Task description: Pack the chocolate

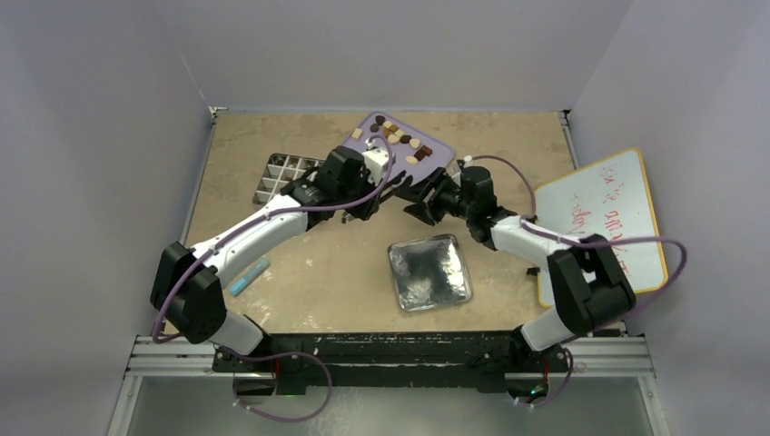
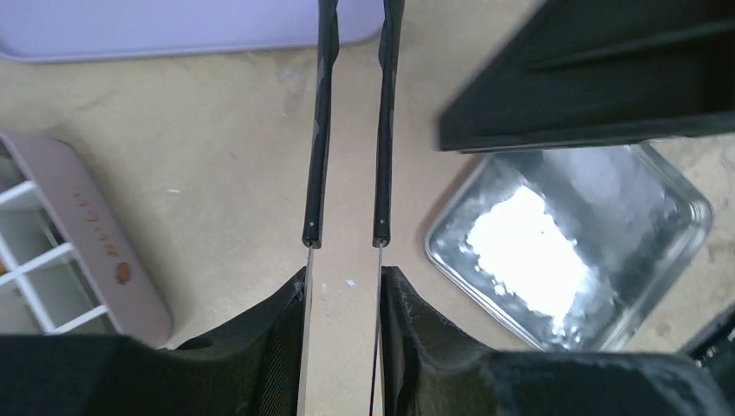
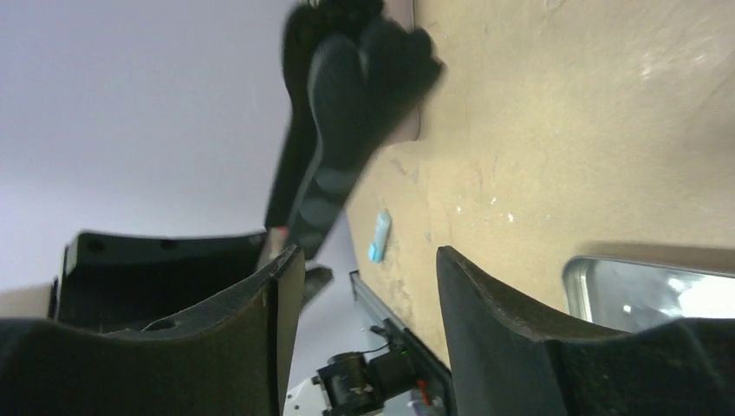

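In the left wrist view my left gripper has a pair of long tongs (image 2: pixel 319 147) between its fingers, pointing toward the lilac tray (image 2: pixel 191 22). The top view shows chocolates (image 1: pixel 405 139) on that tray (image 1: pixel 436 163) and a compartment box (image 1: pixel 268 182) at left, partly behind the left arm; its wall (image 2: pixel 121 260) shows in the left wrist view. My right gripper stands open beside the left one, its fingers apart with nothing between them. The dark shapes near it in the right wrist view are blurred.
A metal tray (image 1: pixel 429 272) lies at front centre. A whiteboard (image 1: pixel 599 209) stands at right, and a light blue object (image 1: pixel 250 277) lies at front left. The sand-coloured table is clear around the metal tray's left.
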